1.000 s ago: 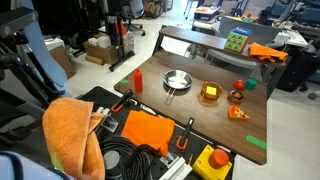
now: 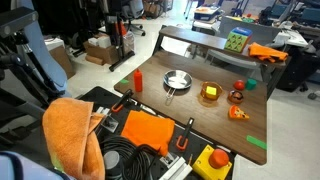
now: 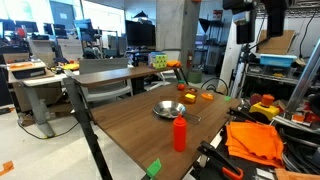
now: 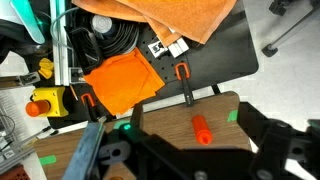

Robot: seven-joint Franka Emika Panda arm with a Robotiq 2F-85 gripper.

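My gripper hangs over the edge of the wooden table, its dark fingers spread wide and no object held between them. Below it in the wrist view stands a red bottle [image 4: 201, 130], lower than the fingers and apart from them. The same red bottle [image 2: 138, 80] is upright at the table's left corner in exterior view 1. A silver pan [image 2: 177, 79] lies to its right. Farther right are a yellow block [image 2: 211, 91] in a brownish bowl, a red round item [image 2: 235, 97], an orange piece [image 2: 238, 113] and a green cup [image 2: 251, 84].
A raised wooden shelf [image 2: 205, 38] runs behind the table, carrying a green-yellow box [image 2: 237, 40] and orange cloth [image 2: 266, 53]. In front, the black surface holds an orange cloth [image 2: 148, 130], coiled cables [image 2: 140, 160] and a yellow box with a red button [image 2: 218, 157]. Black clamps grip the front edge.
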